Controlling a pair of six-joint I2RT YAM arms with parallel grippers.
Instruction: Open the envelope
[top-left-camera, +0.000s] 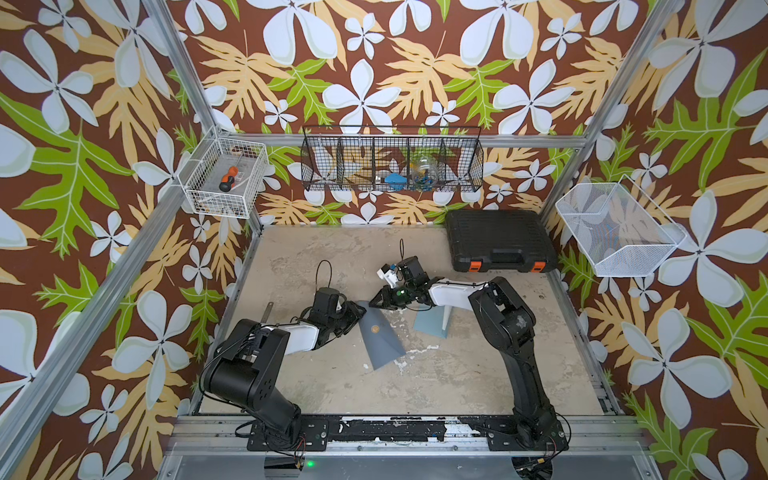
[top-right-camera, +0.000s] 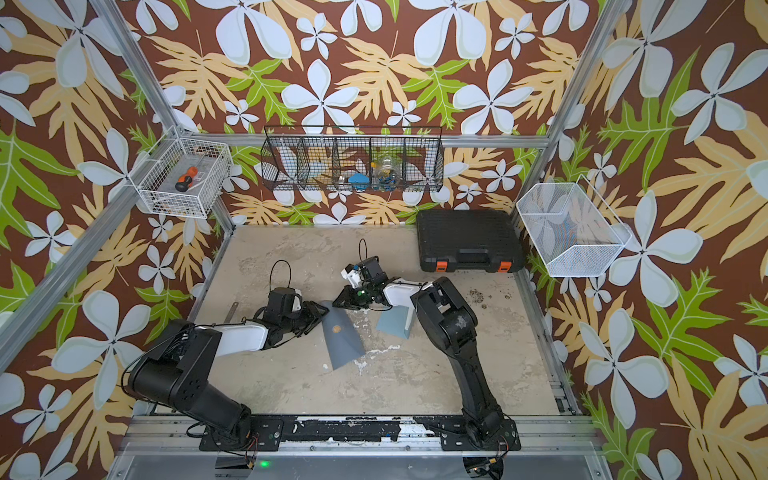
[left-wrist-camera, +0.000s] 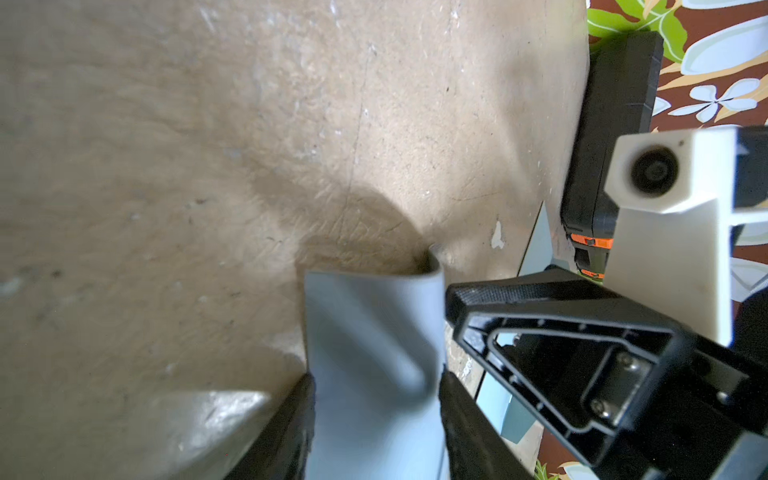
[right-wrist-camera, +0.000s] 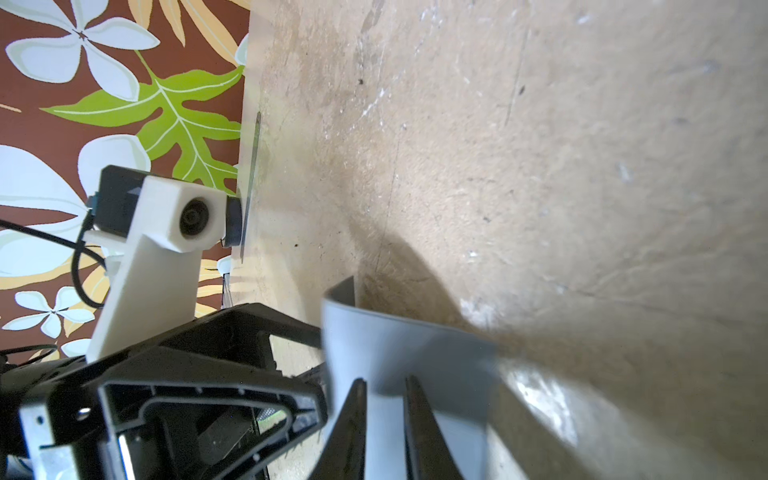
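A blue-grey envelope (top-left-camera: 382, 344) with a round tan spot hangs down from between my two grippers, over the middle of the table. In the left wrist view its upper part (left-wrist-camera: 372, 336) is curled along the right edge. My left gripper has its fingers spread, one to each side of that part. From the other side, my right gripper is shut on the envelope's upper part (right-wrist-camera: 416, 344), with a thin pale strip showing between its fingers. The two grippers' tips nearly meet in the top views.
A light blue flat piece (top-left-camera: 432, 321) lies on the table beneath the right arm. A black case (top-left-camera: 501, 241) sits at the back right. Wire baskets hang on the walls. The front and the back left of the table (top-left-camera: 296, 248) are bare.
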